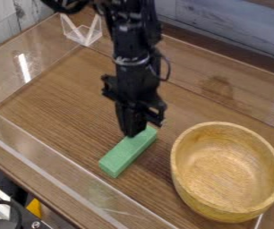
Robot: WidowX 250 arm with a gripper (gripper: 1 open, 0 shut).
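The black robot arm reaches down from the top centre to my gripper [133, 126], which is shut and sits just above the upper end of a green rectangular block [127, 154]. The block lies diagonally on the wooden table. Whether the fingertips touch it I cannot tell.
A large yellow bowl [226, 179] stands at the right, close to the block. A clear plastic item [82, 27] is at the back left. The wooden table [50, 107] is open on the left and at the back right, bounded by pale walls.
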